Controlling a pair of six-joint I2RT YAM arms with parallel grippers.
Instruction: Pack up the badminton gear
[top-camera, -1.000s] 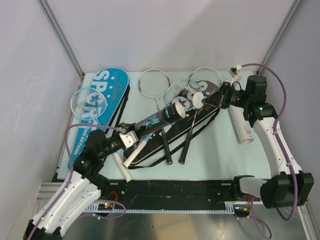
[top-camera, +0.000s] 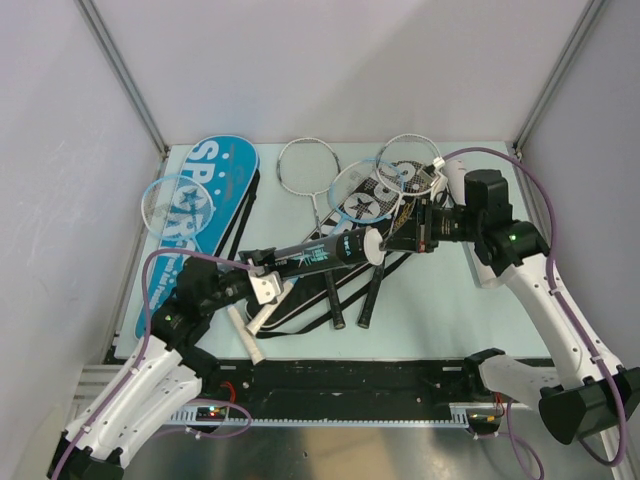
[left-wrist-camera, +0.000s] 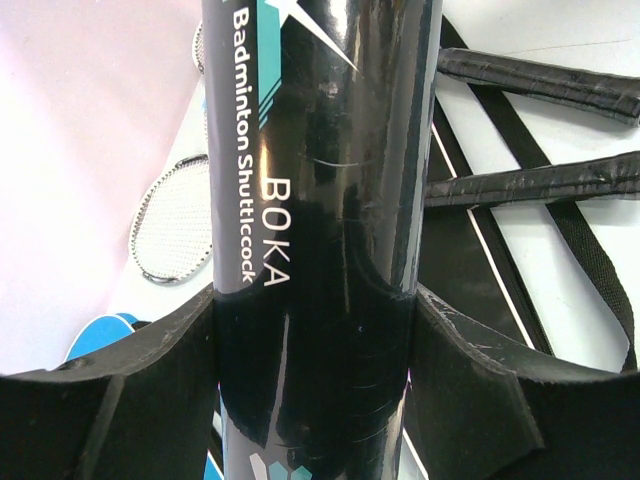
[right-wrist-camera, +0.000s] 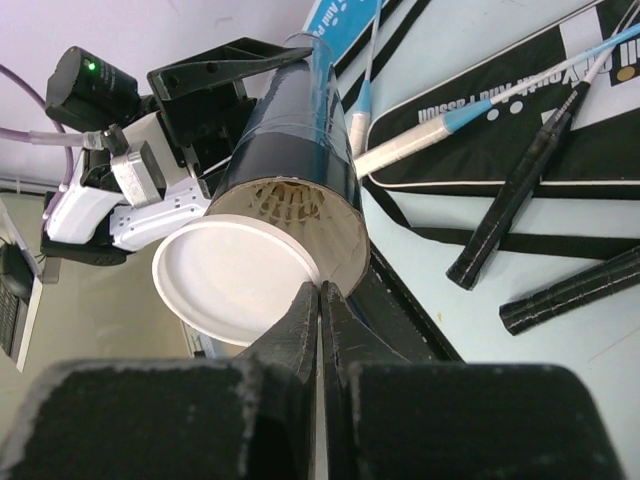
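In the top view, a black shuttlecock tube (top-camera: 315, 255) is held in the air, tilted, its open end toward the right arm. My left gripper is shut around the tube's body, a finger on either side. A round white lid (right-wrist-camera: 235, 280) hangs from my right gripper, whose fingers are shut on its rim. That lid overlaps part of the tube's mouth (right-wrist-camera: 347, 245), askew, with the hollow inside still showing; whether they touch I cannot tell. Below lie a blue racket bag (top-camera: 160, 295) and a black bag (top-camera: 265, 312).
Several rackets lie about: a white-framed one (top-camera: 283, 165) at the back, a blue-framed one (top-camera: 145, 205) on the blue bag, others over the black bag. A white cylinder (top-camera: 487, 268) rests at the right. Bare table (top-camera: 430, 310) shows at front right.
My right gripper has come left and toward the front with the lid, from apart from the tube to its mouth. The tube's open end has dipped and moved slightly right; the rackets and bags are unmoved.
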